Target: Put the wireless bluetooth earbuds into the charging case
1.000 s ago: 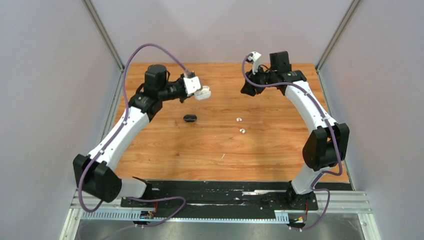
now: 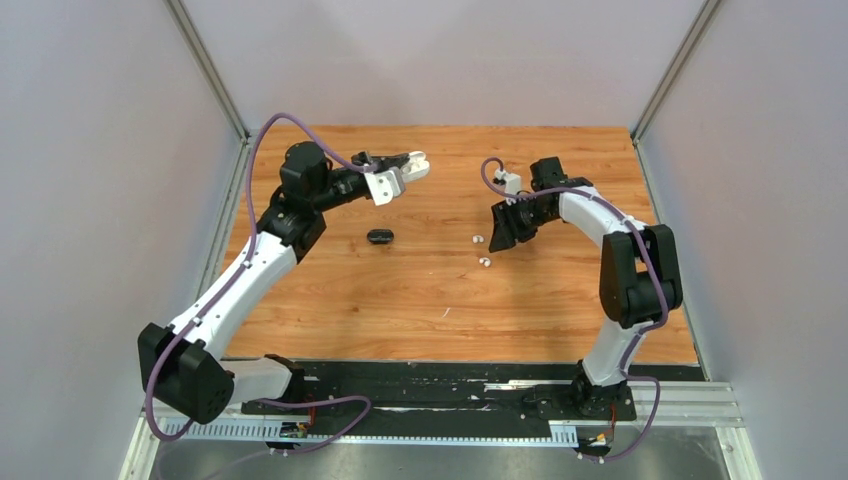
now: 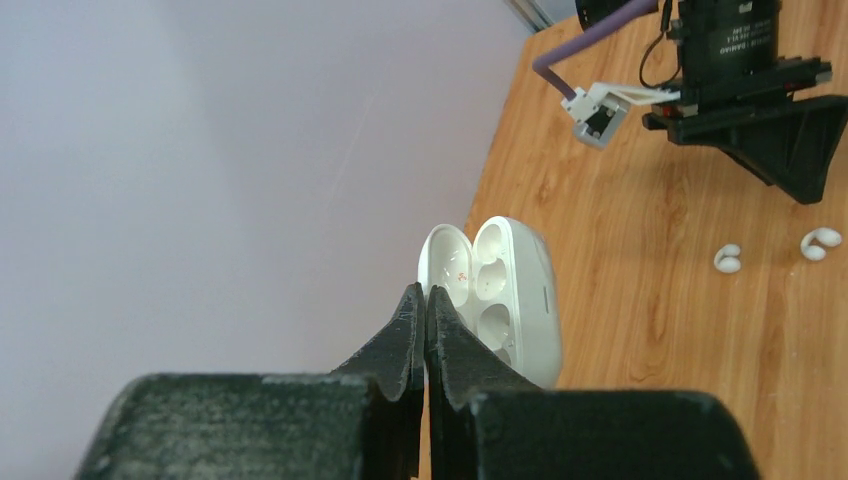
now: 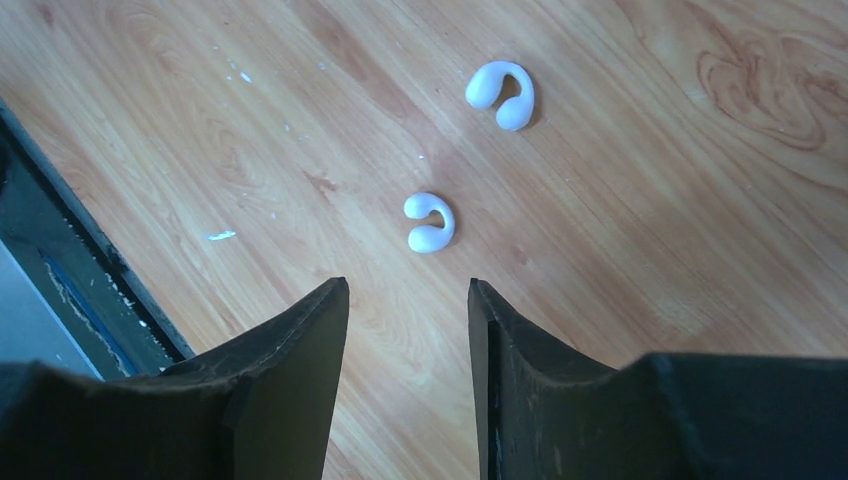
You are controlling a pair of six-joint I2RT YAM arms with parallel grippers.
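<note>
The white charging case point(image 3: 525, 300) is open, its rounded hollows showing in the left wrist view. My left gripper is shut, its fingertips at the case's edge; the case hangs at the gripper's end in the top view. Two white earbuds lie apart on the table: the nearer earbud point(image 4: 433, 224) and the farther earbud point(image 4: 502, 95) in the right wrist view. My right gripper is open and empty above the table, the nearer earbud showing beyond the gap between its fingers.
A black oval object point(image 2: 380, 236) lies on the wooden table point(image 2: 340, 310) left of the earbuds. Small white specks mark the wood. Clear table surrounds the earbuds, and the left arm stays well apart from the right one.
My right gripper has come down toward the front and the earbuds. The left gripper has turned and shifted slightly with the case, now farther back and right. The earbuds have not moved.
</note>
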